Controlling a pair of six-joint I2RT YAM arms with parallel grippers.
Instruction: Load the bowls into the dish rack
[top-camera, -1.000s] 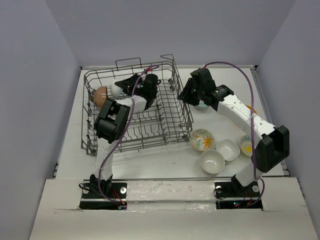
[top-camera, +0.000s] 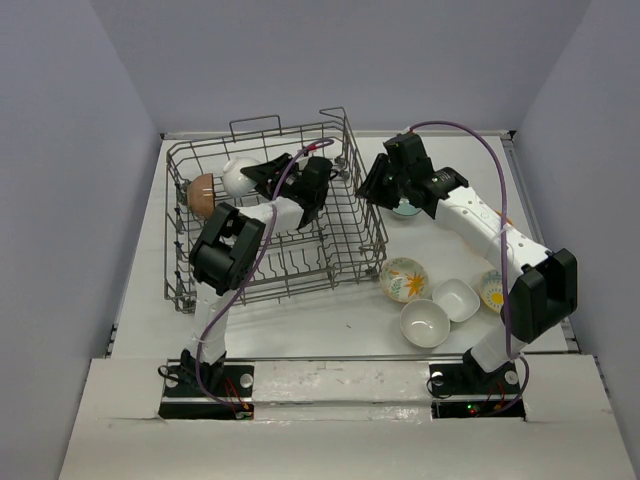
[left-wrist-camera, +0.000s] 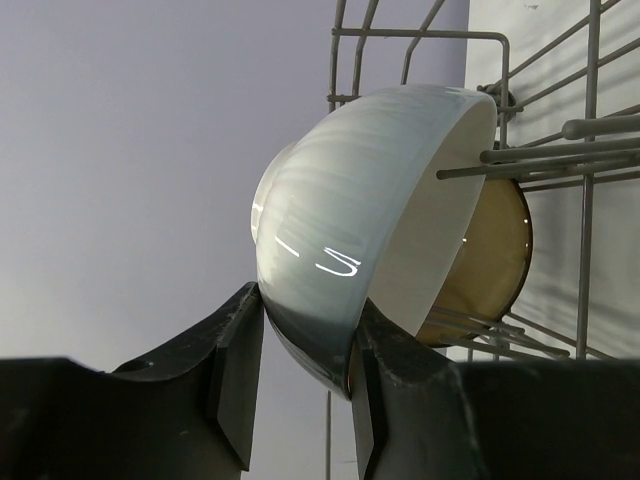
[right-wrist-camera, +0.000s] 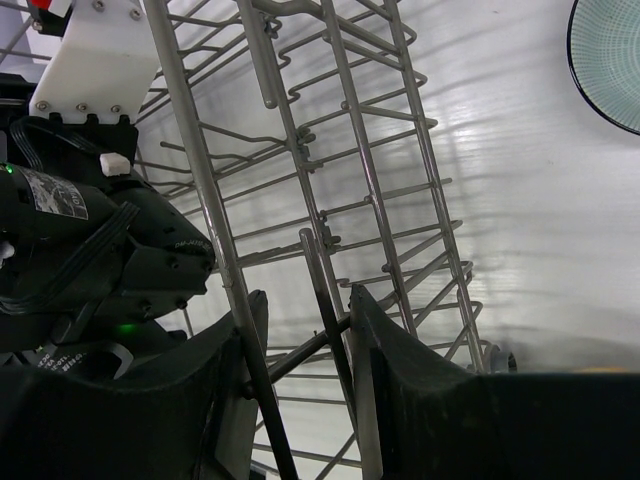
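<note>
A white bowl (top-camera: 237, 178) (left-wrist-camera: 340, 210) stands tilted on its side in the rack's left part, with my left gripper (top-camera: 262, 170) part open around its rim in the left wrist view. Behind it a brown bowl (top-camera: 200, 196) (left-wrist-camera: 490, 255) also sits on edge in the dish rack (top-camera: 275, 298). My right gripper (top-camera: 372, 190) is at the rack's right side, its fingers around the rack wires; whether it grips them is unclear.
A teal bowl (right-wrist-camera: 610, 65) lies right of the rack behind the right arm. A flowered bowl (top-camera: 404, 280), two white bowls (top-camera: 425, 322) and a patterned bowl (top-camera: 492, 291) stand at front right. Bare table shows in front of the rack.
My left gripper and the white bowl have shifted slightly to the right over the last second. The right arm is practically still.
</note>
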